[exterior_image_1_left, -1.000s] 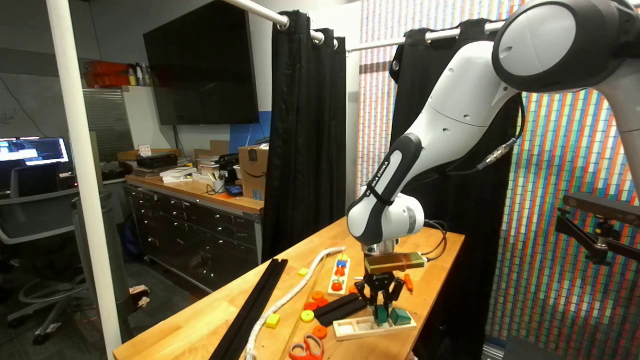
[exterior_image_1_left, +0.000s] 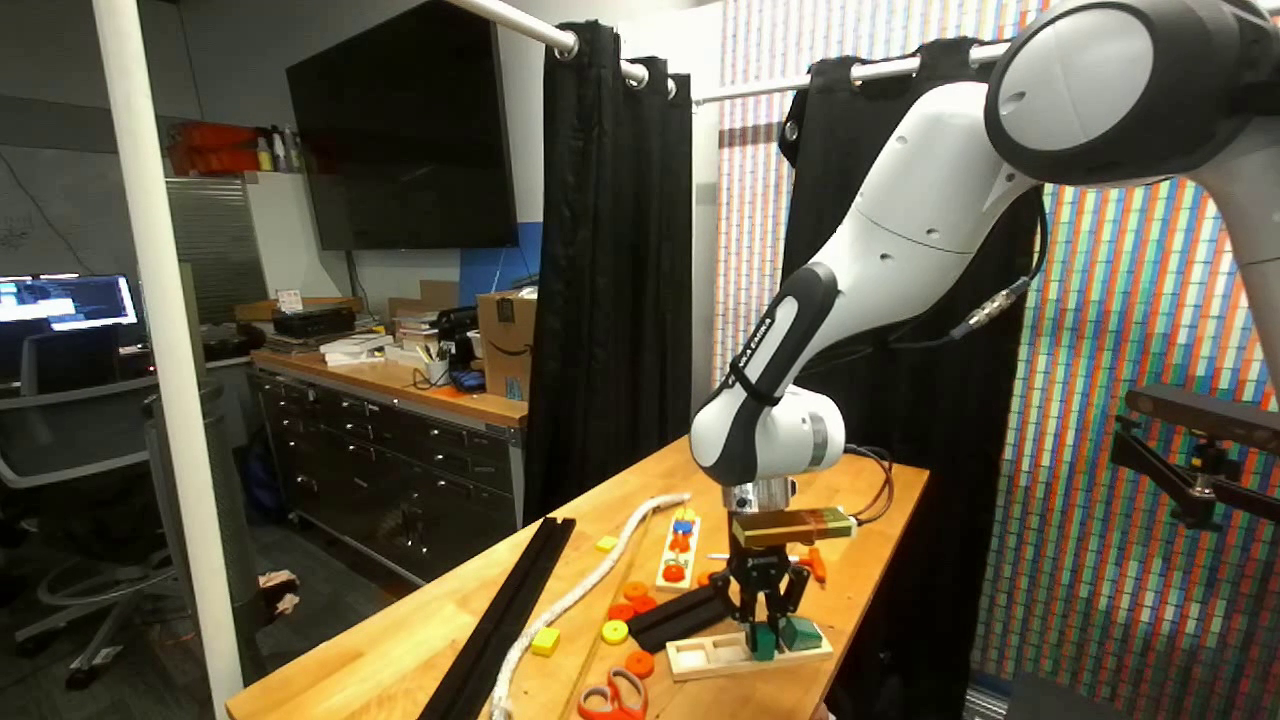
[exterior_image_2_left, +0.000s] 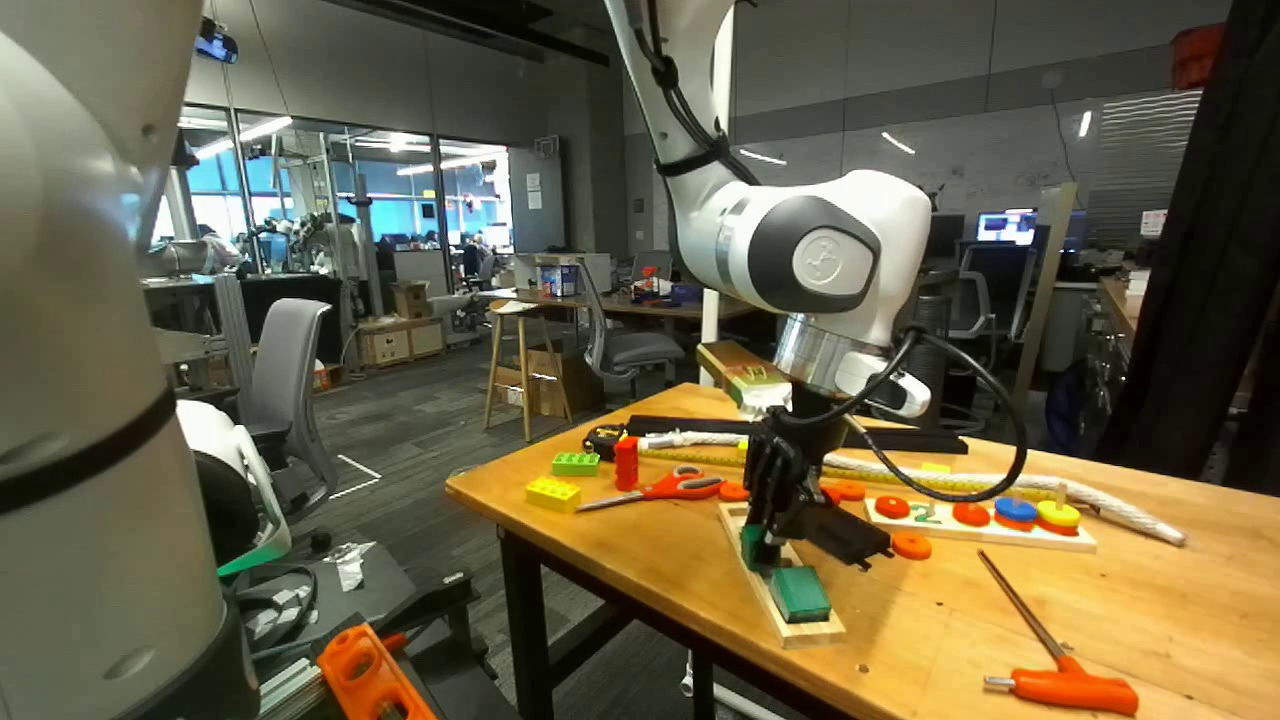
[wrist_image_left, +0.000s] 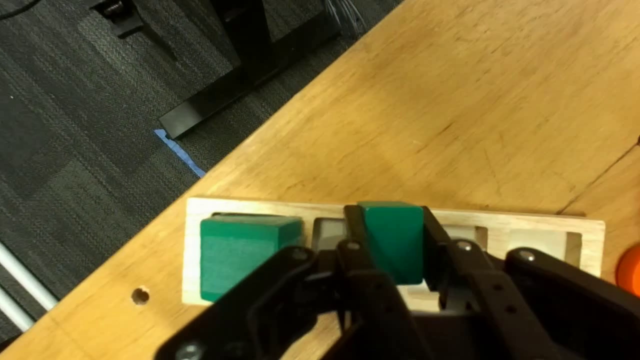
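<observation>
A pale wooden tray (wrist_image_left: 591, 252) with several compartments lies near the table edge. One green block (wrist_image_left: 249, 255) occupies its end compartment, at the left in the wrist view. My gripper points down over the tray, shut on a second green block (wrist_image_left: 393, 249), one finger pressed to each side. From exterior view 1, the held block (exterior_image_1_left: 763, 643) appears low at the tray, beside the other green block (exterior_image_1_left: 800, 634). Whether its bottom rests in a compartment or hangs just above, I cannot tell. Open compartments show on both sides of the held block in the wrist view.
Black strips (exterior_image_1_left: 681, 617), orange scissors (exterior_image_1_left: 614, 696) and a yellow disc (exterior_image_1_left: 614, 631) lie near the tray. Elsewhere are a peg board (exterior_image_2_left: 972, 523), an orange-handled tool (exterior_image_2_left: 1068, 688) and a white rope (exterior_image_1_left: 576, 594). Bare tabletop (wrist_image_left: 480, 120) borders one long side of the tray.
The gripper and its green block have come down slightly toward the tray since a second ago. The tray and the other green block are where they were.
</observation>
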